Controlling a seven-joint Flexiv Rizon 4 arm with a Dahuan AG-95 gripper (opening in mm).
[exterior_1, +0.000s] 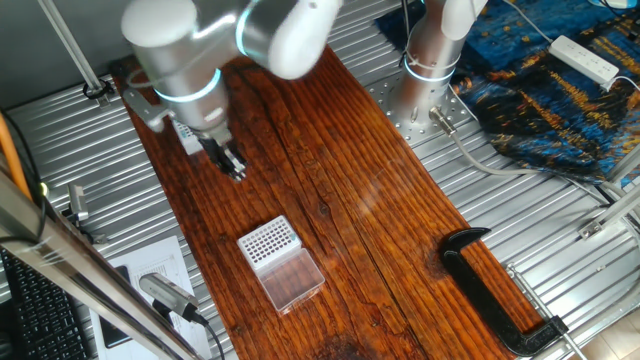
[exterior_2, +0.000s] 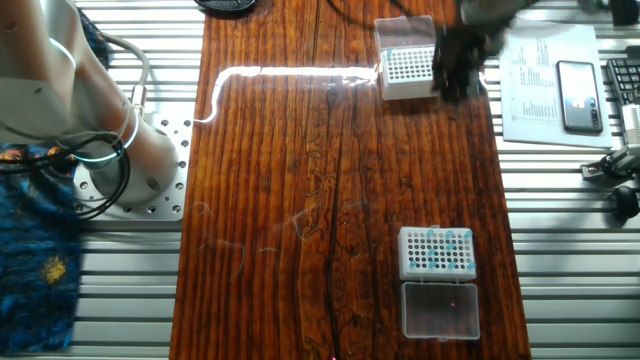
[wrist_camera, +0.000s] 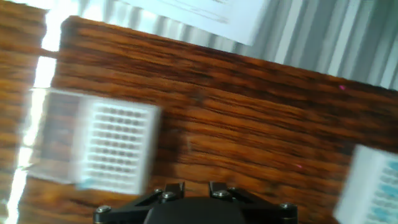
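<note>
In the wrist view my gripper has its two fingertips apart, with bare wood showing between them. It hangs above the table, between two racks. A white rack with empty-looking holes (exterior_1: 269, 243) sits with its clear lid (exterior_1: 292, 280) opened out beside it; the same rack (wrist_camera: 120, 146) is on the left in the wrist view. The other white rack (exterior_2: 437, 252), with several blue pieces in its holes, has its clear lid (exterior_2: 440, 310) folded open. My arm partly hides that rack (exterior_1: 187, 138) in exterior view 1. In exterior view 2 my gripper is dark and blurred.
The wooden tabletop (exterior_1: 340, 210) is mostly bare on the robot-base side. A black clamp (exterior_1: 480, 290) grips its edge. Past the opposite edge lie a paper sheet (exterior_2: 535, 90) and a phone (exterior_2: 579, 97).
</note>
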